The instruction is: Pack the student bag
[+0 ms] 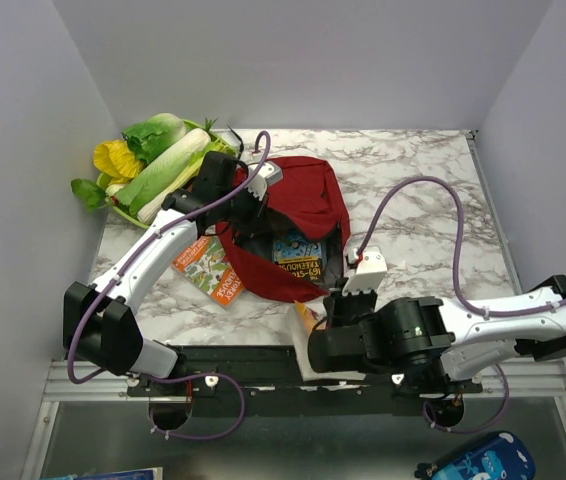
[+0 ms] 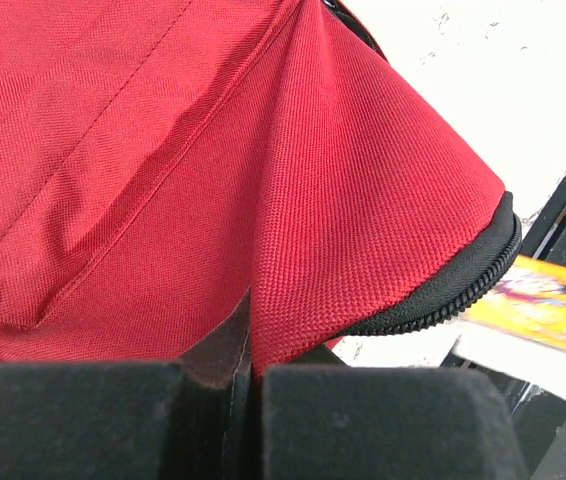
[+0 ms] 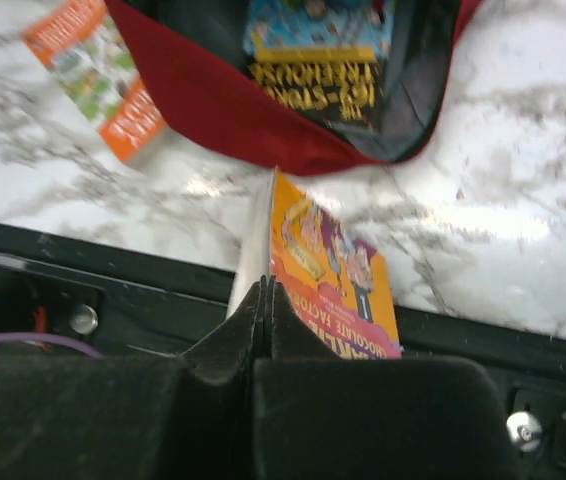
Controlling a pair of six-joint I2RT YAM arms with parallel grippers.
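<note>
The red student bag [image 1: 308,195] lies on the marble table, its mouth toward the front. A blue-and-black Treehouse book [image 1: 300,255] shows inside it. In the left wrist view, my left gripper is shut on the red cloth [image 2: 363,190] of the bag beside its black zipper. Below the bag's mouth, an orange Chocolate Factory book [image 3: 333,270] stands steeply tilted at the table's front edge, its pale side [image 1: 306,350] facing left. My right gripper is shut, its fingertips meeting the edge of that book; how much is pinched stays hidden.
A bowl of vegetables [image 1: 158,165] stands at the back left. A green-and-orange book [image 1: 211,270] lies left of the bag. In front of the table are a blue pouch [image 1: 478,460] and a blue item [image 1: 113,474]. Table right of the bag is clear.
</note>
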